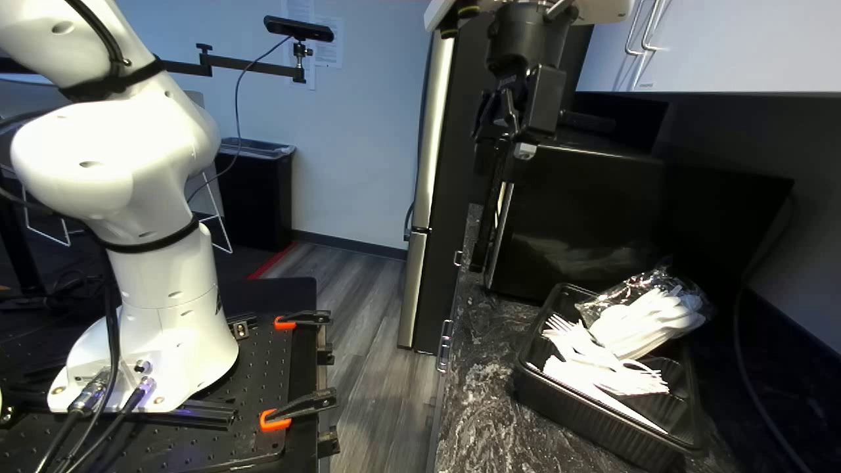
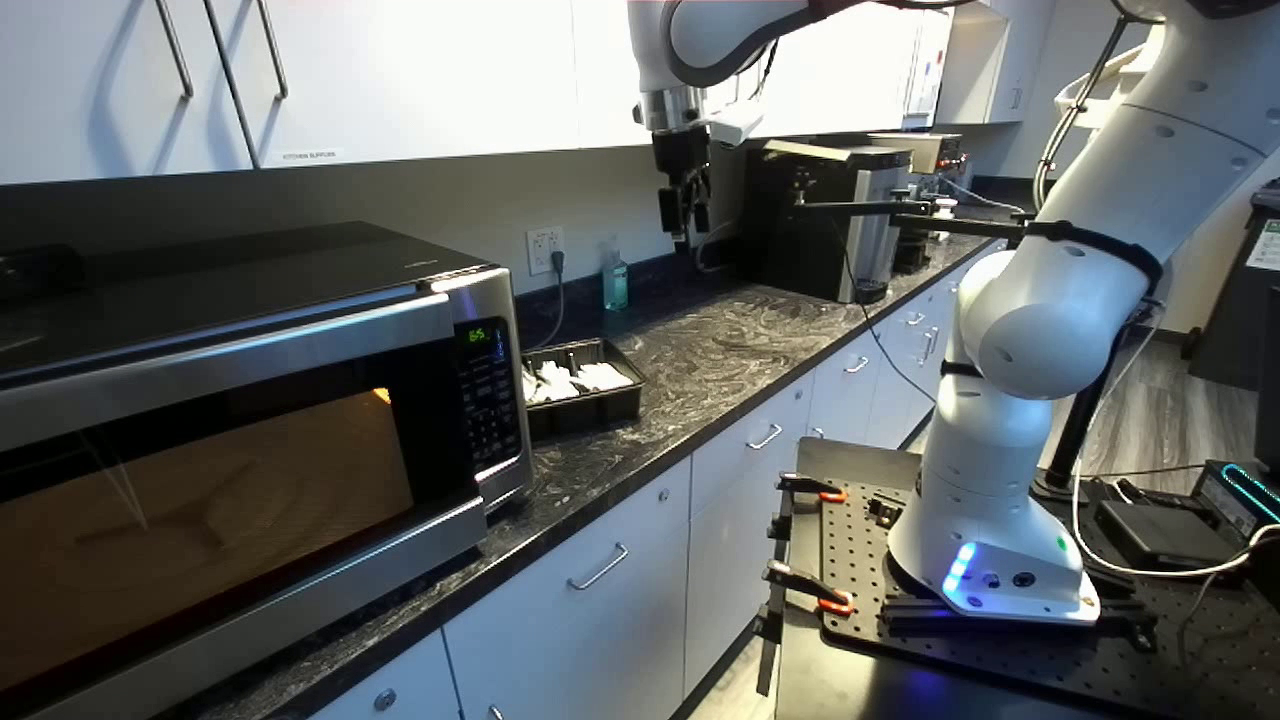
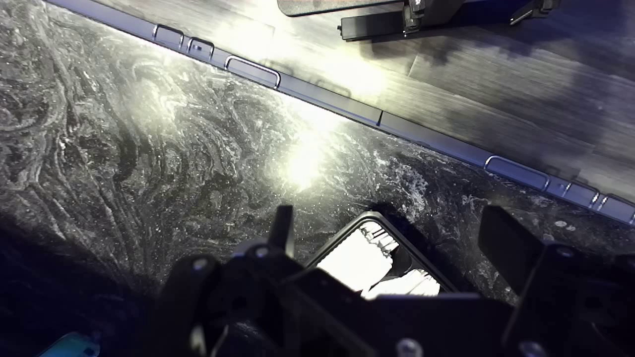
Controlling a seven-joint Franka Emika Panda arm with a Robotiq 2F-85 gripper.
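Observation:
My gripper [image 2: 686, 230] hangs pointing down, high above the counter and touching nothing. Its fingers stand wide apart in the wrist view, the left finger [image 3: 283, 229] well clear of the right finger [image 3: 506, 244], with no object held. A black tray [image 1: 599, 429] of white plastic cutlery [image 1: 607, 366] rests on the dark marbled counter, a clear plastic wrapper [image 1: 638, 284] at its back. From the wrist, the tray [image 3: 411, 244] shows below and between the fingers, partly hidden by the gripper body.
A microwave [image 2: 264, 300] flanks the tray. Farther along the counter [image 2: 732, 336] stand a teal bottle [image 2: 614, 283] by the wall and a large dark machine [image 2: 804, 228]. White cabinets [image 2: 420, 72] hang overhead. Counter between tray and machine is mostly clear.

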